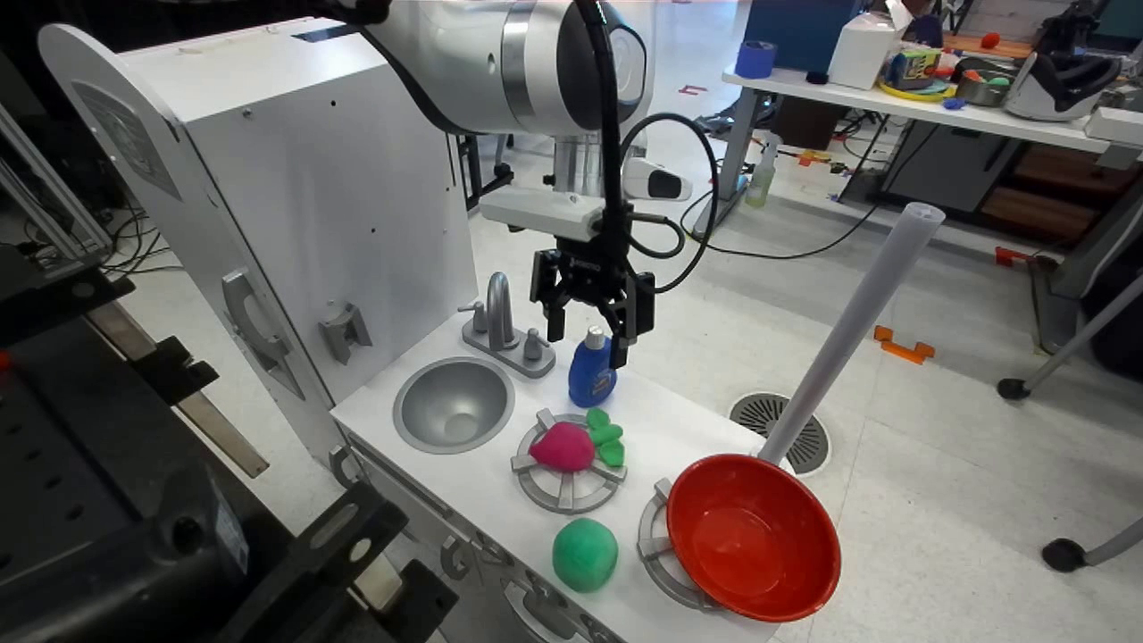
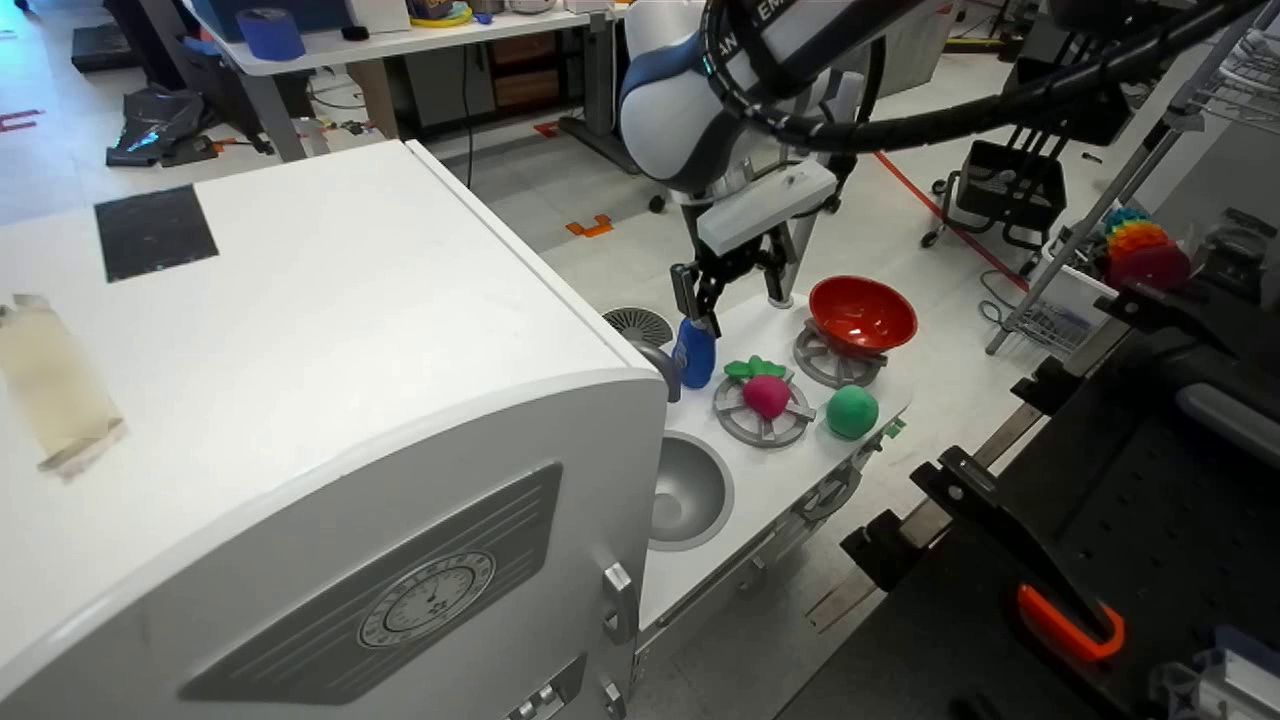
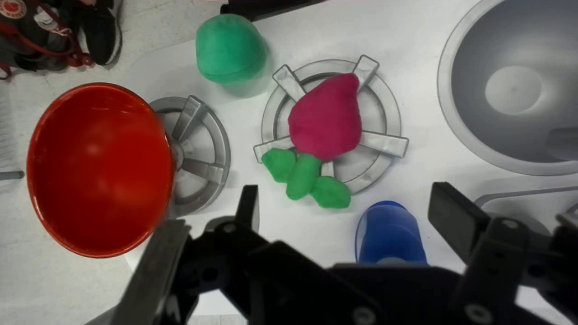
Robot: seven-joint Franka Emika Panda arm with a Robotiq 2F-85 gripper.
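Observation:
My gripper (image 1: 587,345) stands open above the blue bottle (image 1: 592,375), close to its white cap, with nothing held. In the wrist view the bottle (image 3: 391,233) shows between the two fingers, nearer the right one; its lower part in that picture is hidden by the gripper body. A pink beet-like plush (image 3: 328,118) with green leaves rests on one grey burner (image 3: 395,108). Beside it on the white counter sits a green ball-like plush (image 3: 230,49). The red bowl (image 1: 753,536) is over the other burner (image 3: 219,135), reaching past the counter's edge.
A grey sink (image 1: 454,405) and a faucet (image 1: 499,311) lie left of the bottle in exterior view 1, near the tall white cabinet (image 1: 343,193). A grey post (image 1: 852,332) rises behind the bowl. Bare counter surrounds the plush toys.

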